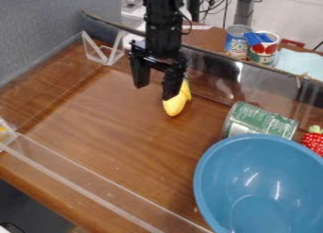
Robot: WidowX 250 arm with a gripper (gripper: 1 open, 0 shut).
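Note:
The black robot gripper (154,78) hangs at the upper middle, low over the wooden floor of the clear-walled box, its fingers open. A yellow toy corn cob (178,99) lies just right of and behind the fingers; its upper part is partly hidden by the gripper. Whether they touch I cannot tell.
A green can (259,121) lies on its side at the right, beside a red strawberry (313,141) and a large blue bowl (259,190). Two cans (237,41) stand beyond the clear back wall (284,91). The left floor (101,133) is clear.

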